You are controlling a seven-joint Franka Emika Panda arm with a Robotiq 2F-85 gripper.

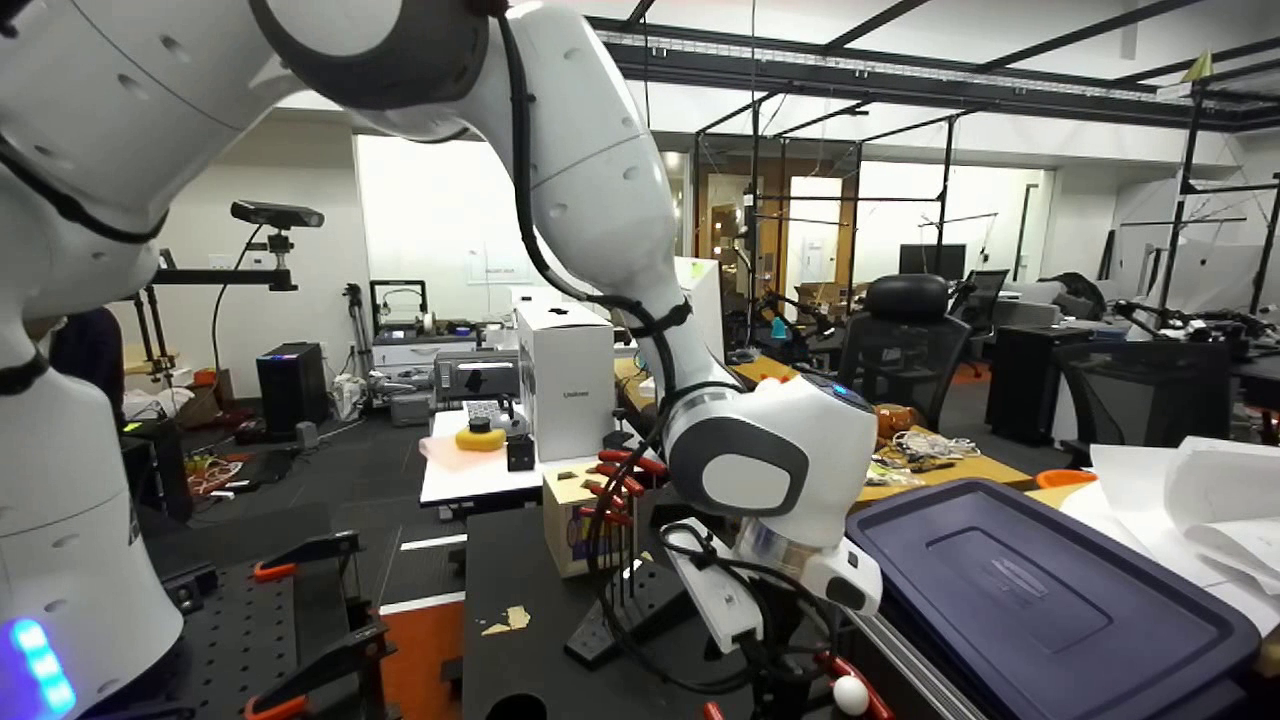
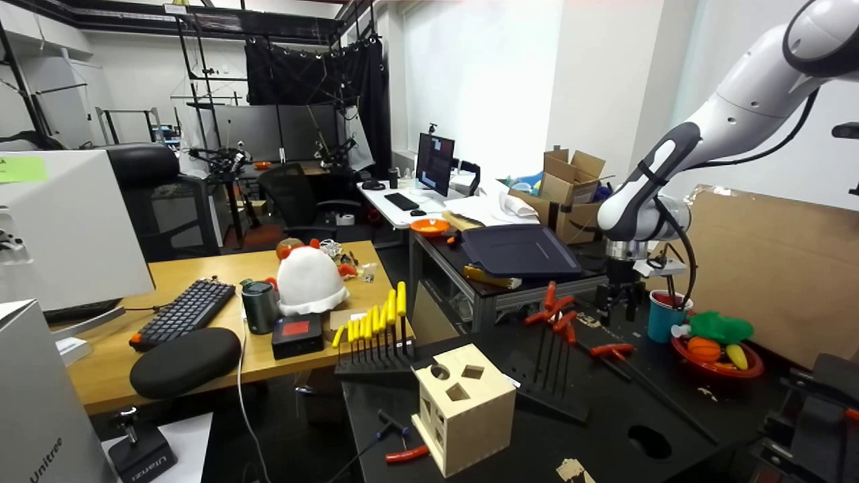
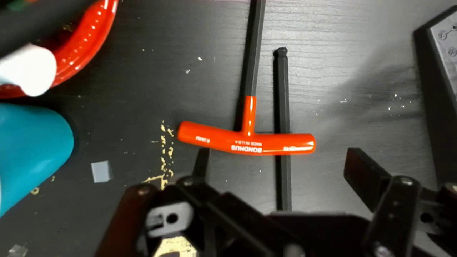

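Note:
In the wrist view, a T-handle hex key with a red grip lies on the dark table, its black shaft pointing to the top of the frame. A second black hex shaft runs beside it and passes under the grip. My gripper stands open above them, its fingers wide apart to either side of the red grip, touching nothing that I can see. From the second exterior view, the gripper hangs over the table behind the red-handled key.
A teal cup and a red bowl of toy food are close by on the left in the wrist view. A rack of upright red-handled keys and a wooden shape box stand nearby. A dark blue lid lies beyond the table.

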